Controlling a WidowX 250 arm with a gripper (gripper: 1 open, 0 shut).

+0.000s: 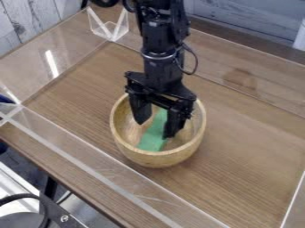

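A round wooden bowl [159, 154] sits in the middle of the table with a green object [154, 135] in it. The black robot gripper [158, 109] hangs over the bowl, its fingers apart above and around the green object. The fingertips partly hide the bowl's inside.
Bare wooden table [238, 169] surrounds the bowl. A white, angular object [110, 25] stands at the back left. Black cables or parts lie at the lower left edge.
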